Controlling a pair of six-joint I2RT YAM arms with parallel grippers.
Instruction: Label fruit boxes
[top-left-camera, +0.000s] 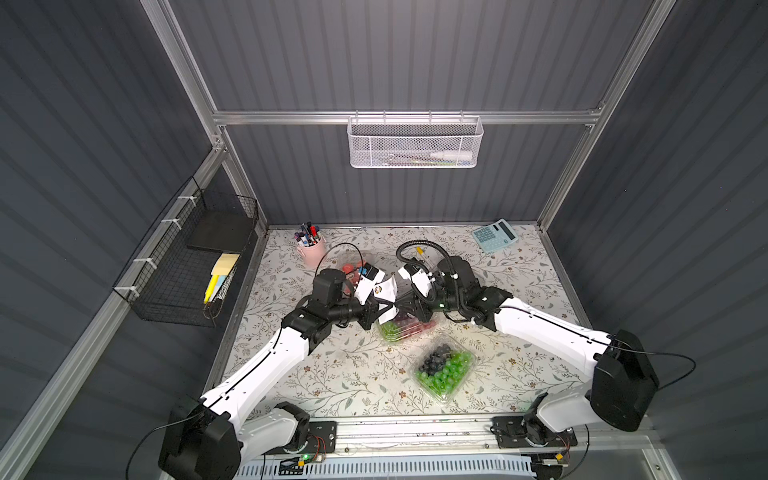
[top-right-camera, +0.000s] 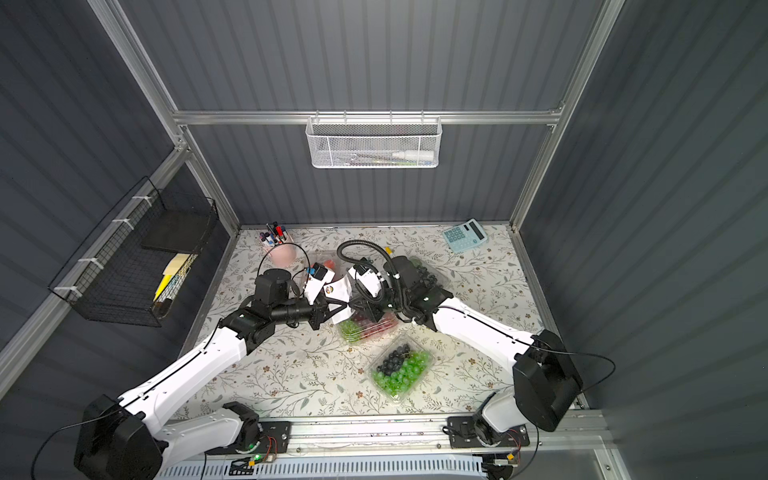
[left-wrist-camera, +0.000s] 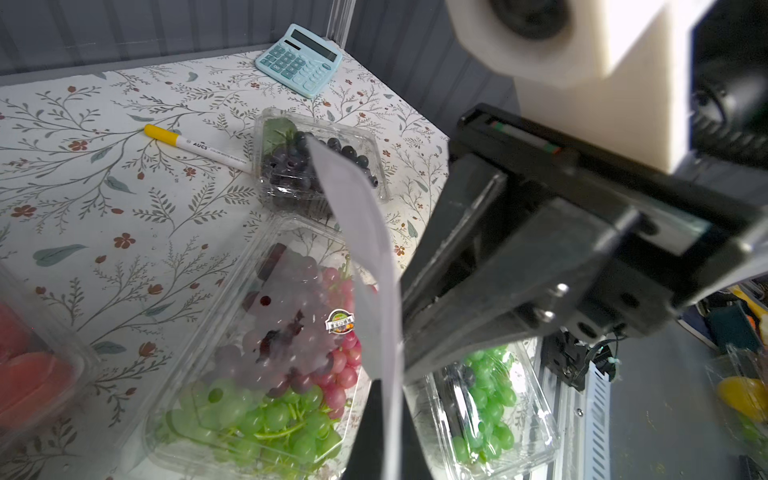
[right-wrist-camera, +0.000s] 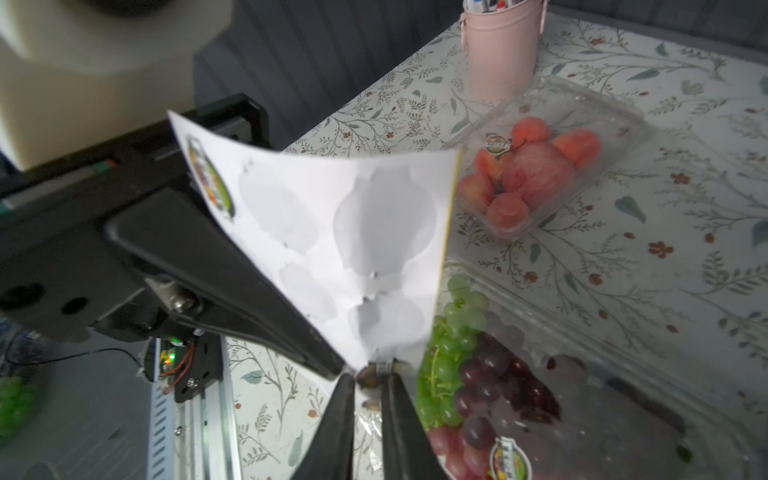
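Note:
My left gripper (top-left-camera: 377, 307) is shut on a white sticker sheet (right-wrist-camera: 304, 232), held upright and curved above the table. Blank cut-out shapes show on its face, with a fruit label (right-wrist-camera: 209, 177) at its upper corner and a dark, partly hidden label (right-wrist-camera: 376, 374) at its lower edge. Right there are the tips of my right gripper, a narrow gap between its fingers; whether they touch the label is unclear. Below lies a mixed grape box (left-wrist-camera: 264, 352) bearing a round label (left-wrist-camera: 340, 321). A peach box (right-wrist-camera: 552, 160) also carries one label (right-wrist-camera: 497, 144).
A box of black and green grapes (top-left-camera: 444, 368) lies nearer the front edge. Farther back are a dark grape box (left-wrist-camera: 320, 160), a yellow-capped marker (left-wrist-camera: 196, 147), a calculator (left-wrist-camera: 300, 60) and a pink pen cup (right-wrist-camera: 501, 48). The table's front left is clear.

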